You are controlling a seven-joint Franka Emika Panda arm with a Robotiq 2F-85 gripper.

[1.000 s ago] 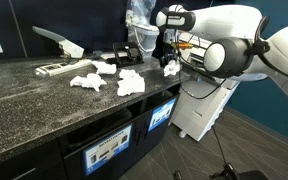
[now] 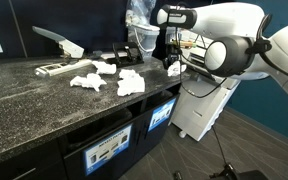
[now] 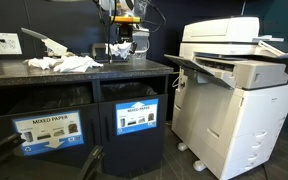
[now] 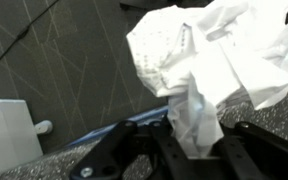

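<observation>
A crumpled white paper or tissue (image 4: 219, 60) fills much of the wrist view, pinched at its lower end by my gripper, which is shut on it. Exterior view 2 has the held paper (image 3: 121, 49) hanging below the gripper (image 3: 122, 38), close to the counter's right end. From the side, the paper (image 2: 174, 68) shows just under the arm by the counter's edge. More crumpled white papers (image 2: 130, 82) lie on the dark speckled counter (image 2: 44, 110), some of them near its front edge.
Below the counter are two bin openings with blue MIXED PAPER signs (image 3: 137, 116). A large white printer (image 3: 234, 110) stands to the right, past a gap of floor. A paper cutter (image 2: 59, 68) sits at the back of the counter.
The held paper and gripper have shifted slightly over the last second, staying near the counter's right end. The papers on the counter have not moved.
</observation>
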